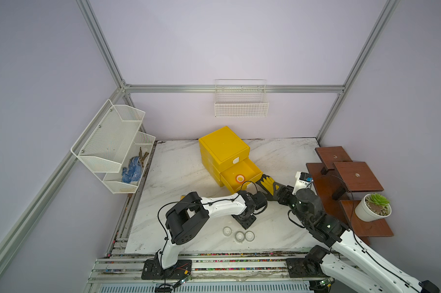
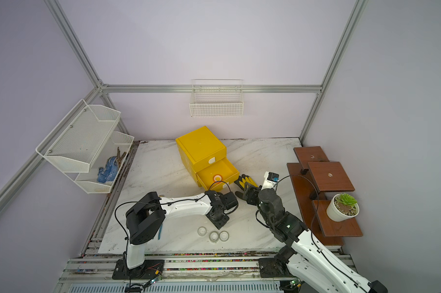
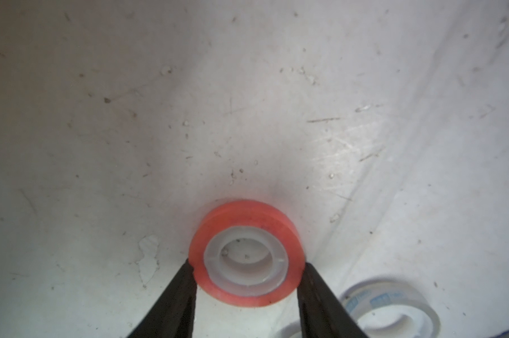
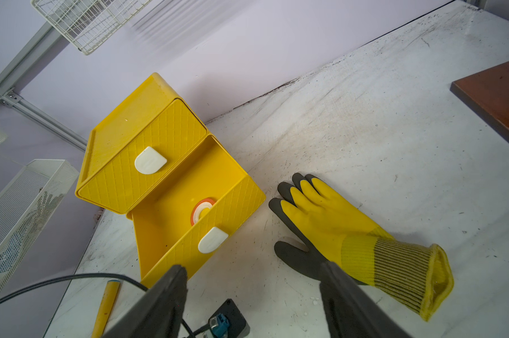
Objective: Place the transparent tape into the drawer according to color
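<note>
In the left wrist view a red tape roll point(image 3: 246, 211) lies on the table between the fingers of my left gripper, which are part open and at its sides. Clear tape rolls point(image 1: 249, 235) lie near the table's front. The yellow drawer unit point(image 1: 223, 146) stands at the back with its lower drawer point(image 4: 161, 225) pulled out; a red-rimmed tape point(image 1: 240, 178) lies inside it. My right gripper is open, hanging over the table near the glove, nothing between its fingers.
A yellow-black glove point(image 4: 350, 236) lies right of the drawer. Wooden shelves point(image 1: 357, 175) with a potted plant point(image 1: 374, 210) stand at the right, mesh baskets point(image 1: 113, 136) hang at the left. The back right table is clear.
</note>
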